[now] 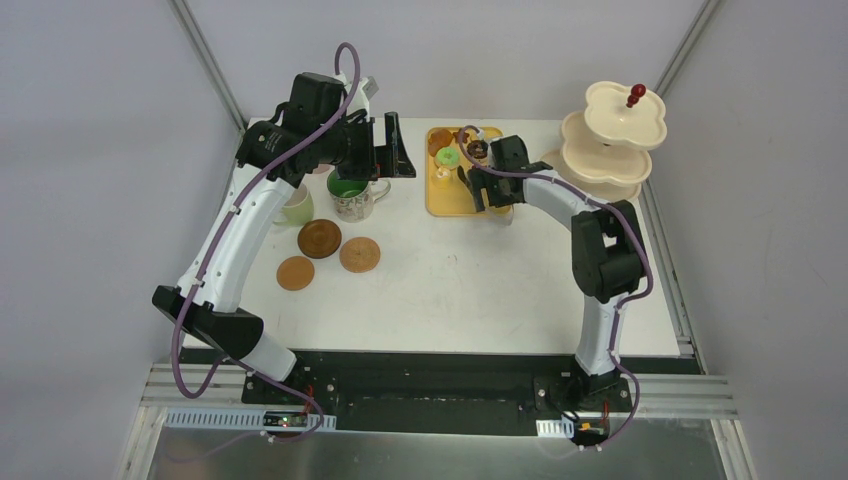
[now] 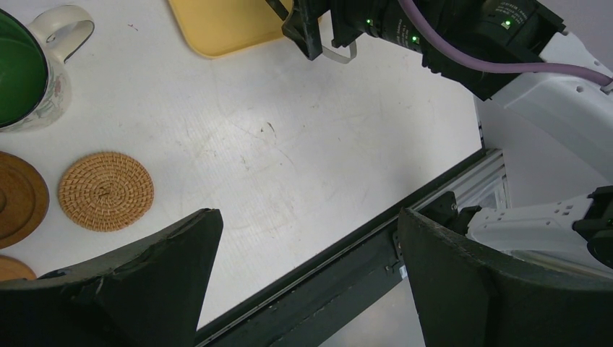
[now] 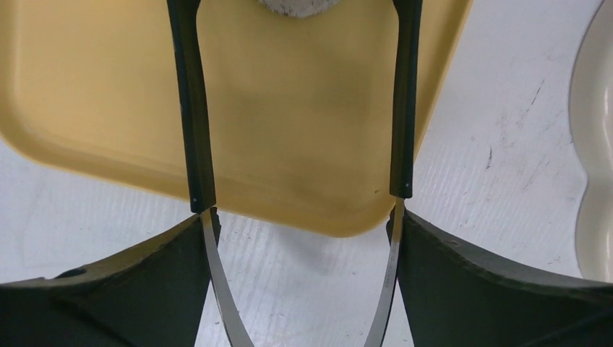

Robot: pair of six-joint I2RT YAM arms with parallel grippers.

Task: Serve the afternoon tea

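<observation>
A yellow tray (image 1: 452, 205) at the back centre holds treats: a green ring (image 1: 447, 157), a brown pastry (image 1: 439, 141), a chocolate ring (image 1: 477, 149) and a small yellow piece (image 1: 442, 175). Over its right side, my right gripper grips a pair of tongs, whose grey band (image 3: 225, 289) spreads below the fingers. The dark tong arms (image 3: 191, 108) stand wide apart above the tray. A pale speckled item (image 3: 300, 6) shows at the top edge of my right wrist view between them; their tips are out of that view. My left gripper (image 1: 381, 150) hangs open and empty near the cups.
A three-tiered cream stand (image 1: 606, 160) with a red knob stands at the back right. On the left are a patterned mug (image 1: 355, 204), a pale green cup (image 1: 297, 207), a brown saucer (image 1: 319, 239) and woven coasters (image 1: 360, 254). The front middle table is clear.
</observation>
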